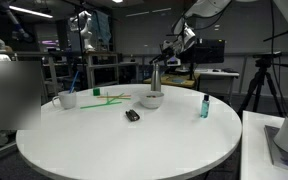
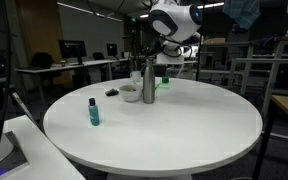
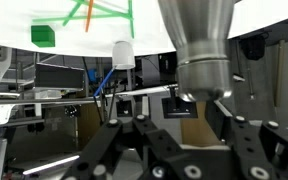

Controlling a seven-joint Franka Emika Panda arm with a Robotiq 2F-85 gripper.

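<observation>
A silver bottle (image 1: 156, 77) stands out behind the white bowl (image 1: 151, 99), its lower end hidden there. From the other side, the bottle (image 2: 149, 84) looks roughly upright, to the right of the bowl (image 2: 130, 93). At its top is my gripper (image 1: 161, 54), the arm reaching in from the far side. In the wrist view the bottle (image 3: 198, 35) extends upward from between the dark fingers, and the gripper is shut on it. Whether the bottle's base touches the table cannot be seen clearly.
On the round white table (image 1: 114, 150) lie a black object (image 1: 132, 115) and green and orange sticks (image 1: 109, 103). A white mug (image 1: 67, 99) and green block (image 1: 97, 91) stand farther left. A small teal bottle (image 1: 205, 106) stands at the right. The near table area is clear.
</observation>
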